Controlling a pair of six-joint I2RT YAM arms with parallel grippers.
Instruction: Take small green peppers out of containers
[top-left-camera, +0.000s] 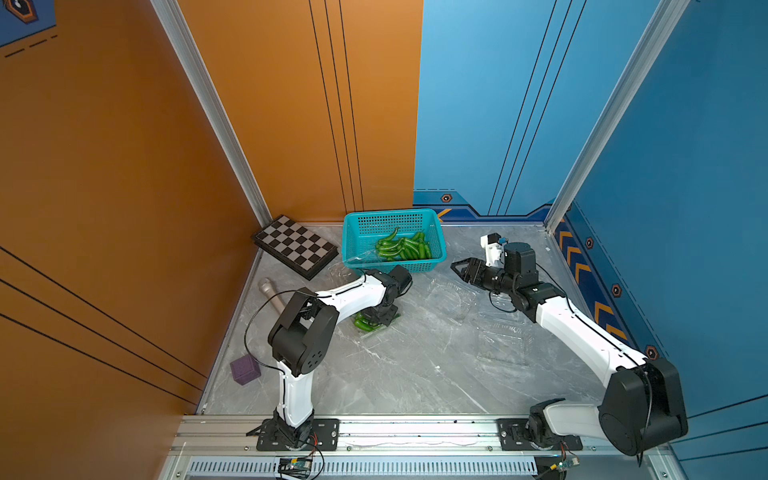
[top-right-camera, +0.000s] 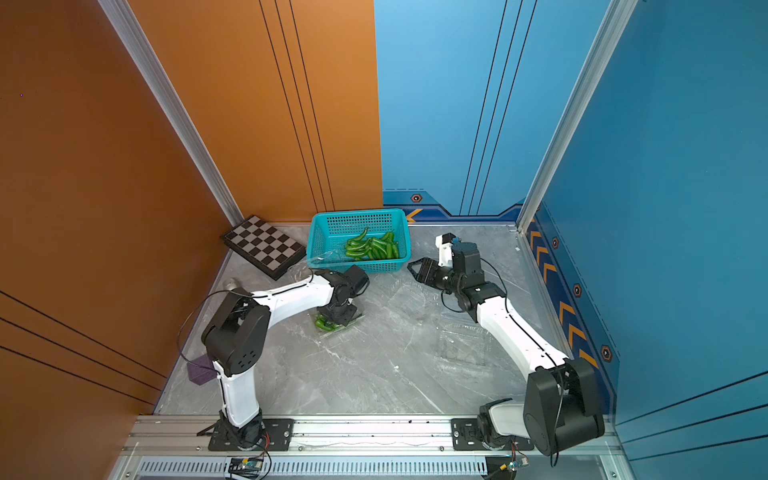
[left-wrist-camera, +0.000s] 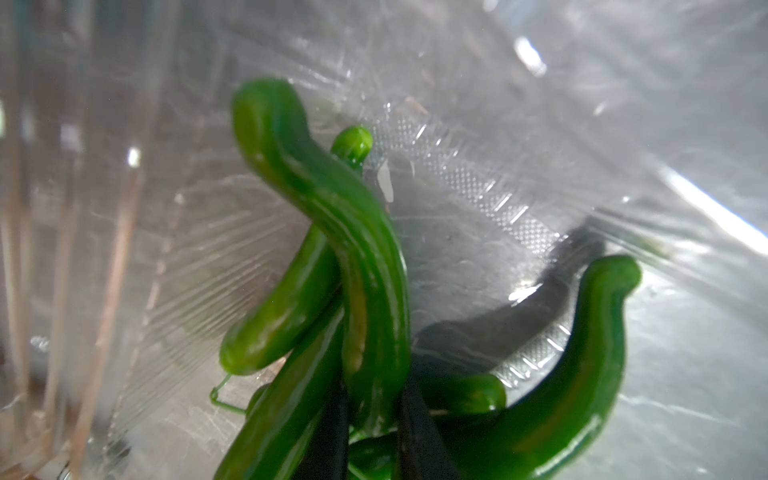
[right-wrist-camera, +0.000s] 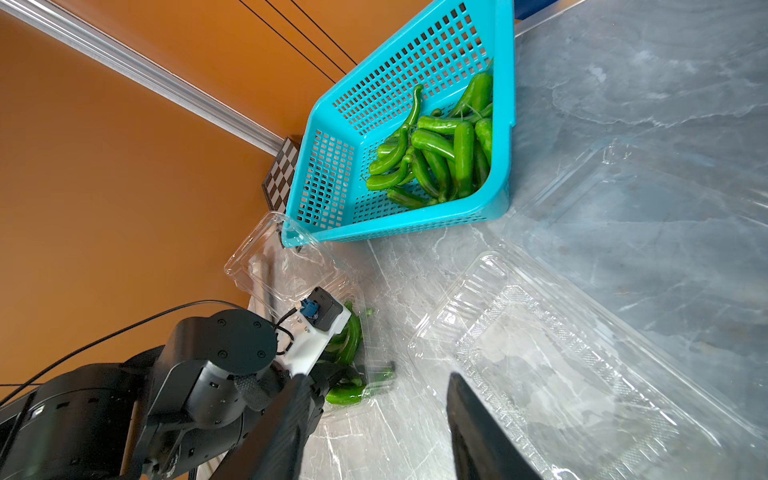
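Observation:
My left gripper is down in a clear plastic container (left-wrist-camera: 512, 212), its dark fingers (left-wrist-camera: 329, 432) shut on a curved green pepper (left-wrist-camera: 372, 264) that points up between them. Several other green peppers (left-wrist-camera: 552, 400) lie around and under the fingers in the same container. A teal basket (right-wrist-camera: 500, 160) at the back holds a pile of green peppers (right-wrist-camera: 436, 152). Beyond the empty clear container (right-wrist-camera: 552, 360), at the right of the table, my right gripper stands open with nothing between its fingers. The left arm partly hides the filled container from above.
The filled container's raised lid (right-wrist-camera: 292, 256) leans toward the basket. A checkerboard (top-left-camera: 296, 245), a pale rod (top-left-camera: 270, 294) and a purple block (top-left-camera: 245, 369) lie at the left. The table's front middle (top-left-camera: 432, 376) is clear.

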